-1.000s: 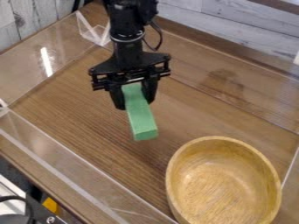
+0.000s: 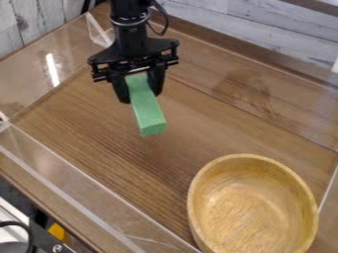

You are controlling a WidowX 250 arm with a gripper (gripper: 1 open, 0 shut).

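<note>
My black gripper (image 2: 137, 81) is at the upper middle of the camera view, shut on a green block (image 2: 145, 110), which hangs below its fingers over the wooden table (image 2: 119, 168). The block is long and slightly tilted, its lower end toward the front.
A round wooden bowl (image 2: 252, 202) stands at the front right. The back right and the middle of the table are clear. Clear edging runs along the table's left side, and a pale wall lies behind.
Over the last second my gripper has moved back and slightly left with the green block still in it. The bowl is where it was.
</note>
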